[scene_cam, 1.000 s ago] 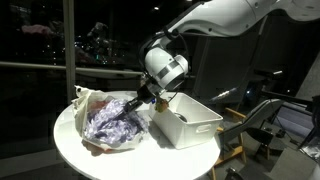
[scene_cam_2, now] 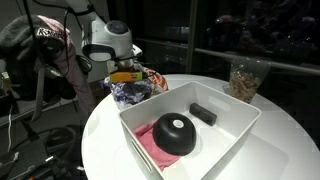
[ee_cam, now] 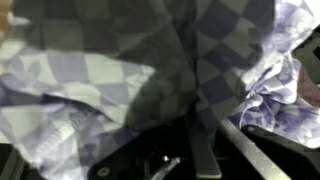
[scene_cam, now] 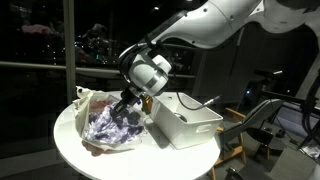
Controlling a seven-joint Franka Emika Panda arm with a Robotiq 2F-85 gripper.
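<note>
A purple-and-white checkered cloth [scene_cam: 116, 122] lies bunched in a pale bag-like container [scene_cam: 84, 108] at the left of the round table in exterior view 1. My gripper [scene_cam: 125, 103] is down at the cloth. Checkered folds [ee_cam: 120, 75] fill most of the wrist view and press up against the dark fingers [ee_cam: 203, 150]. The fingers are closed with a fold of cloth between them, though the fingertips are mostly buried in it. In exterior view 2 the cloth [scene_cam_2: 128, 93] shows beneath the arm.
A white box [scene_cam_2: 222, 128] stands beside the cloth, holding a black round lid-like object [scene_cam_2: 175, 134], a pink cloth [scene_cam_2: 148, 145] and a dark block [scene_cam_2: 204, 114]. A clear container [scene_cam_2: 243, 78] stands at the back. The table's front [scene_cam: 165, 163] is bare.
The arm has swung left and lower, with the gripper still at the checkered cloth. The cloth's upper folds look shifted around the gripper.
</note>
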